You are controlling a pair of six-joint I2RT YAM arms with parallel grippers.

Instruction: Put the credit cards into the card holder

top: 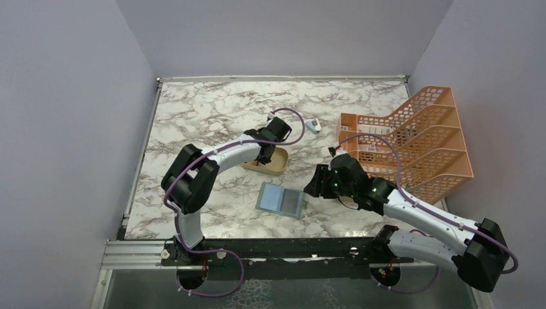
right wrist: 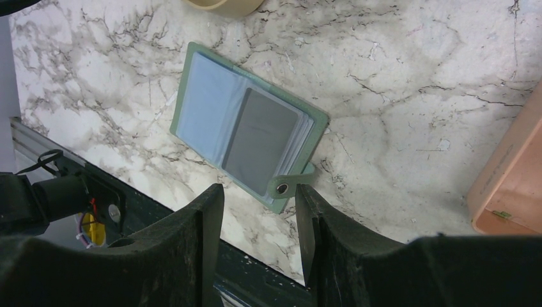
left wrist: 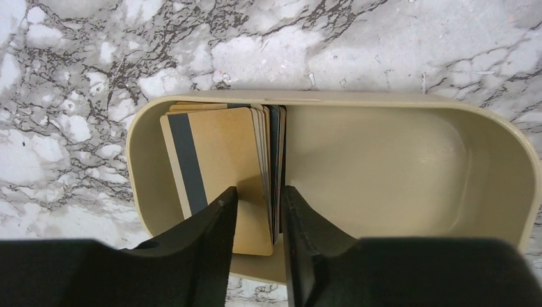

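Several tan credit cards (left wrist: 224,153) with a dark stripe lean in a stack at the left end of a beige tray (left wrist: 383,169). My left gripper is over the tray at the stack's right edge, fingers parted; one finger overlaps the front card, the other is just right of the dark cards. Whether it touches them cannot be made out. The card holder (right wrist: 262,132), green-edged with clear sleeves, lies unfolded on the table, its snap strap (right wrist: 291,185) toward me. Beside it my right gripper hangs open, nothing between its fingers.
An orange slotted rack (top: 412,141) stands at the right behind the right arm. A small white and blue item (top: 313,126) lies behind the tray. Bare marble table surrounds the holder.
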